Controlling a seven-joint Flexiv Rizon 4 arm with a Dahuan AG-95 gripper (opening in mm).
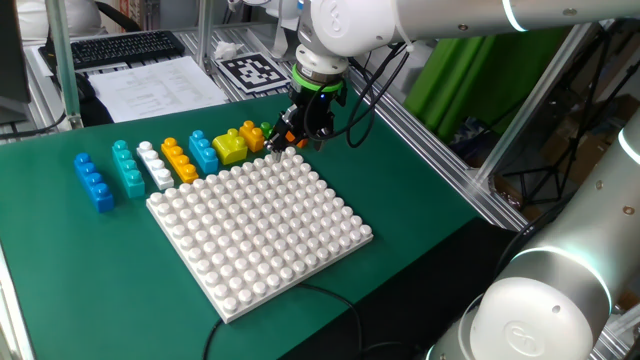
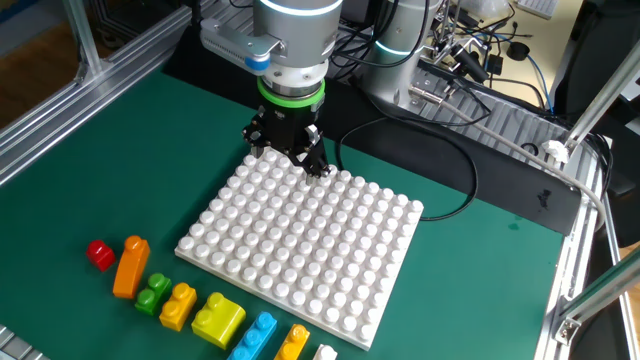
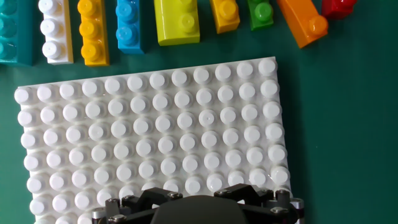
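A white studded baseplate [image 3: 155, 134] lies flat on the green table, its visible studs bare. My gripper [image 2: 287, 162] points down over the plate's edge nearest the robot base in exterior view 2. Its fingers stand apart, open, and no brick shows between them. Along the plate's far side in the wrist view runs a row of bricks: teal [image 3: 13, 31], white [image 3: 55, 31], yellow-orange [image 3: 93, 31], blue [image 3: 129, 25], yellow-green [image 3: 177, 23], small orange-yellow [image 3: 225, 15], green [image 3: 261, 14], orange [image 3: 302, 25] and red [image 3: 339, 6]. A darker blue brick [image 1: 94, 183] ends the row.
A black cable [image 2: 472, 185] loops on the table near the plate's corner. Green table surface [image 2: 480, 270] is clear beside the plate. Papers [image 1: 150, 100], a keyboard [image 1: 125, 50] and a printed marker board [image 1: 252, 72] lie beyond the table.
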